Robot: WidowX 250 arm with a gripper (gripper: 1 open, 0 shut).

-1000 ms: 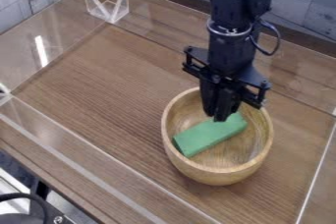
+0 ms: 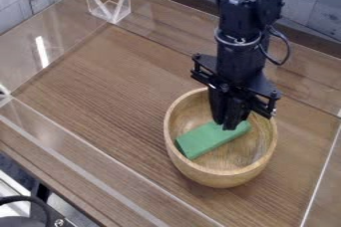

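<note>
A round beige wooden bowl [image 2: 220, 168] sits on the brown table, with a green rectangular block [image 2: 202, 143] lying inside it. My black gripper [image 2: 229, 117] hangs over the back half of the bowl, its fingertips low near the block's upper right end. Part of the bowl and block is hidden behind it; whether the fingers are open or shut on anything is hard to tell.
The wooden table [image 2: 94, 102] is clear to the left. A small clear plastic object [image 2: 111, 7] stands at the back left. Walls edge the back, and black cables lie at the bottom left corner.
My gripper has shifted slightly and sits a little lower over the block. The bowl and block look nearly unchanged.
</note>
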